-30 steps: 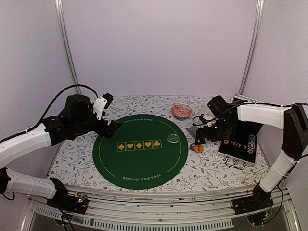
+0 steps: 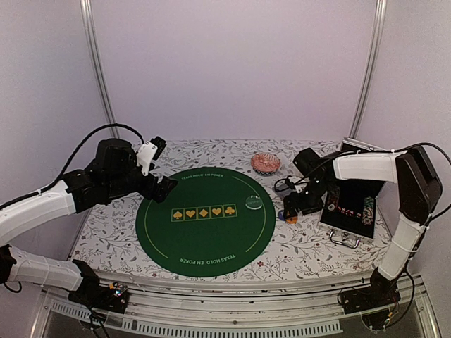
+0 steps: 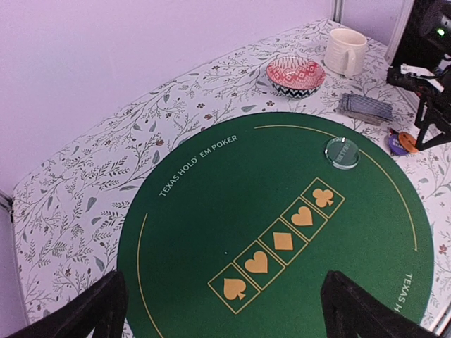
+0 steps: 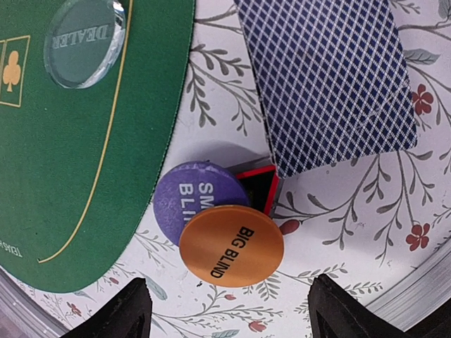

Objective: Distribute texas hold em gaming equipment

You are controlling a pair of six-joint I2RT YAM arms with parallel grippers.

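Note:
An orange Big Blind button [image 4: 231, 246] rests partly over the purple Small Blind button [image 4: 190, 195], both just off the mat's right edge. My right gripper is above them, its fingers apart on either side below the orange disc and nothing between them. On the green poker mat [image 2: 204, 246] lies the clear Dealer button [image 2: 254, 203], near the right edge. Beside the blind buttons is a deck of cards [image 4: 331, 77], with a black and red corner [image 4: 262, 186] showing under the discs. My left gripper hangs open and empty over the mat's left side.
Behind the mat stand a red patterned bowl [image 2: 266, 163] and a white mug [image 3: 345, 51]. An open case [image 2: 350, 211] with chips occupies the right side, its handle [image 2: 344, 240] toward the front. The mat's middle is clear.
My right arm has moved left and slightly forward, bringing its gripper over the blind buttons. The left arm has stayed still.

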